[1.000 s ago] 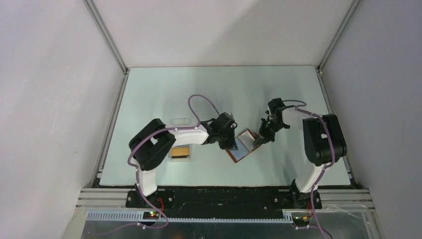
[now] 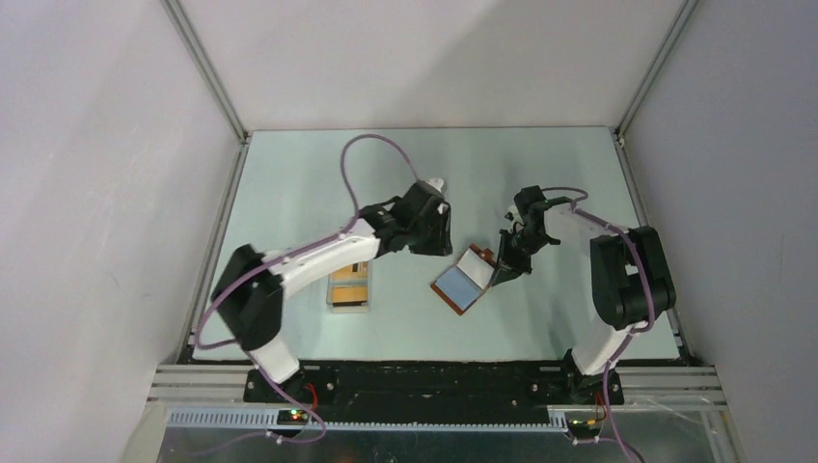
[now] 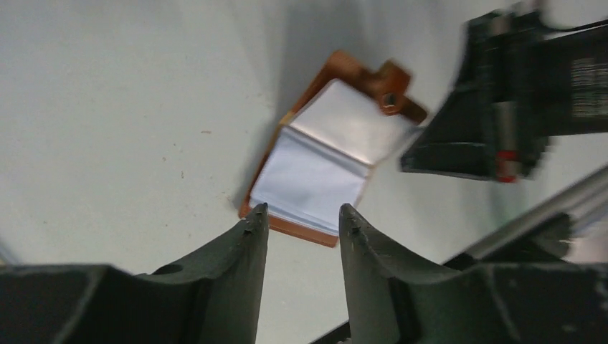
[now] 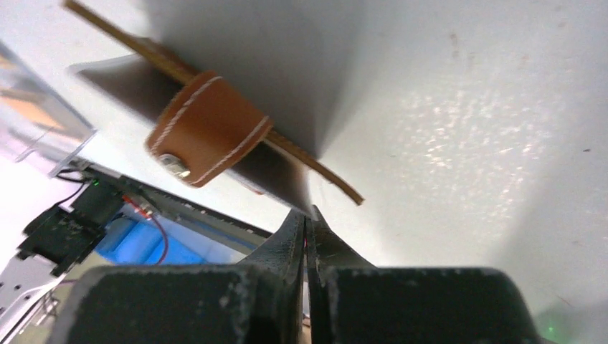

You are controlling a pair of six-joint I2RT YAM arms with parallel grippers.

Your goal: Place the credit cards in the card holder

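The brown card holder (image 2: 461,280) lies open on the table, also seen in the left wrist view. It has a bluish lower sleeve (image 3: 310,177), a whitish upper sleeve (image 3: 351,120) and a brown snap strap (image 4: 208,129). My left gripper is over the table, left of and behind the holder in the top view; its fingers are apart with nothing between them. At the holder's right edge, my right gripper is shut, its tips pinching the thin corner of the upper sleeve. I cannot make out a separate loose card.
A clear box (image 2: 348,289) with orange-yellow contents stands left of the holder, partly under my left arm. The table (image 2: 318,183) is clear at the back and around the holder's front.
My left gripper has lifted off the holder and moved back and left, uncovering the bluish sleeve. The right gripper stays by the holder's right edge with only slight movement.
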